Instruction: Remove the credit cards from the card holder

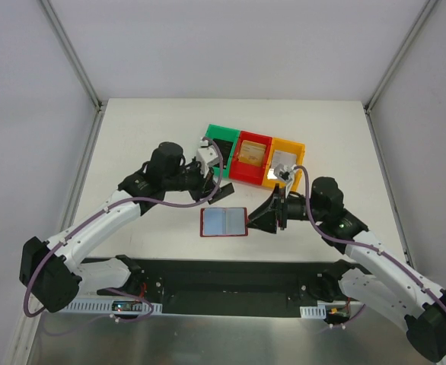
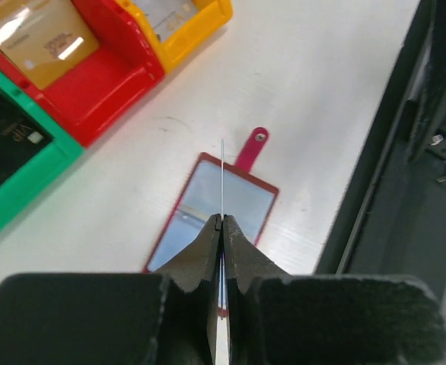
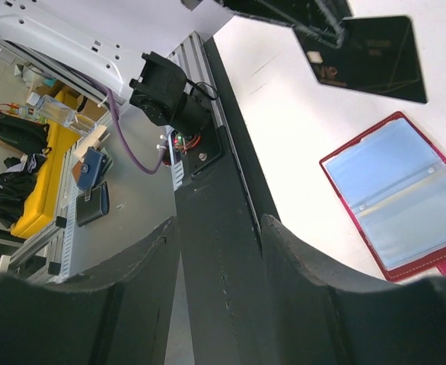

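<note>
A dark card [image 3: 379, 57] is pinched edge-on in my left gripper, which is shut on it. In the top view that card [image 1: 221, 195] hangs over the table between the card holder and the green bin. The card holder [image 1: 224, 222], with clear pockets, a red rim and a red strap [image 2: 252, 148], lies open and flat on the table; no card shows in the pockets in view. Just right of the holder, my right gripper stands open with nothing between its fingers.
Behind the holder stand three joined bins: green [image 1: 208, 137] with dark cards inside, red [image 1: 248, 176] with a gold card, yellow [image 1: 295, 143] with a pale card. The table's front edge drops to a dark strip [image 1: 230, 289]. Table space left of the holder is clear.
</note>
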